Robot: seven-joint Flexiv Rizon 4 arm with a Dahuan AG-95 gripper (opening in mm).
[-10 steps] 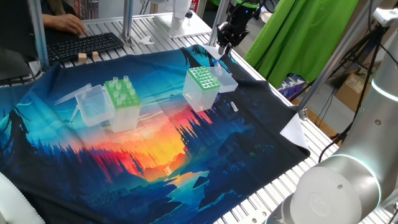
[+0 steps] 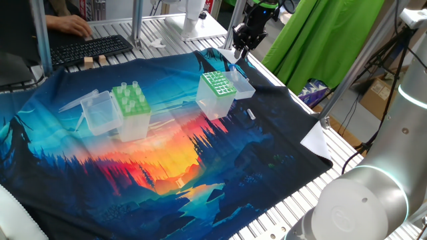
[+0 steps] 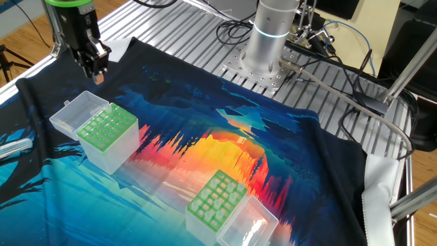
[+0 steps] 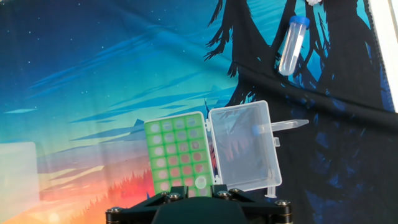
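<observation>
My gripper [image 2: 241,52] hangs at the far edge of the cloth, beyond a clear tip box with a green rack [image 2: 216,84]. In exterior view 2, the gripper [image 3: 100,76] is above the dark cloth near that box's open lid [image 3: 80,115]. The wrist view shows its dark fingers [image 4: 179,190] at the bottom, just below the green rack [image 4: 177,152]; one pale round tip top [image 4: 201,182] shows in a corner hole. Whether the fingers are open cannot be made out. A second box with a green rack [image 2: 131,99] has several tips sticking up.
A blue-capped tube [image 4: 292,46] lies on the cloth past the open lid, and a clear tip [image 4: 292,124] lies beside that lid. A keyboard [image 2: 90,50] with a person's hand [image 2: 67,25] is at the back left. The cloth's near middle is clear.
</observation>
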